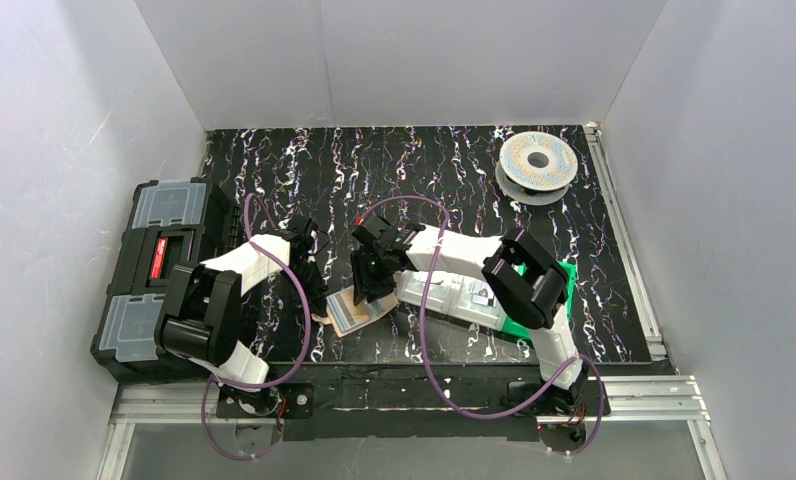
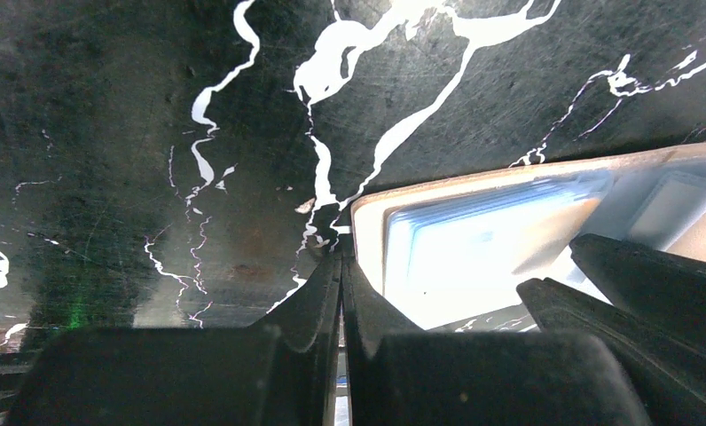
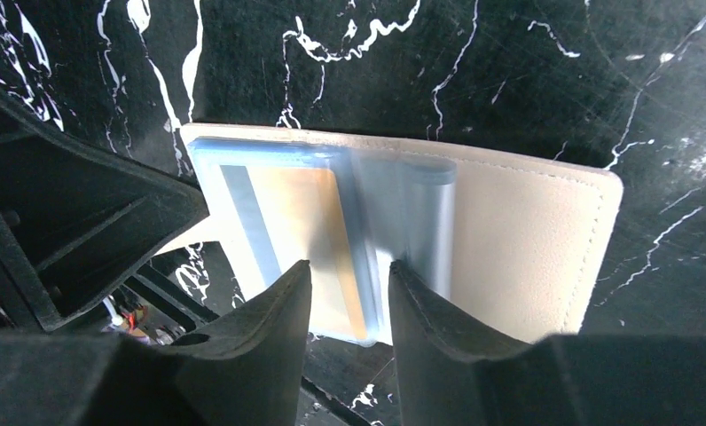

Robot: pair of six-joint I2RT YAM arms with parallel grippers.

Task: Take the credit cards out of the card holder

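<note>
The card holder [image 3: 527,235] lies opened out on the table, cream with stitched edges and clear bluish sleeves. A tan card [image 3: 296,213] shows in the sleeve stack on its left part, and one clear sleeve [image 3: 434,222] curls up beside the stack. At the holder's left edge my left gripper is shut, and a cream tab of the holder [image 3: 190,238] runs in toward its fingers. Over the sleeves my right gripper stands open, a gap between its fingertips with the stack's right edge below. Whether those tips touch the plastic, I cannot tell.
A white box with compartments [image 1: 479,300] lies to the right, partly under my right arm, with a green edge [image 1: 570,285] behind it. On the left stands a black toolbox [image 1: 164,260]. A reel [image 1: 537,165] sits back right. The table's back middle is clear.
</note>
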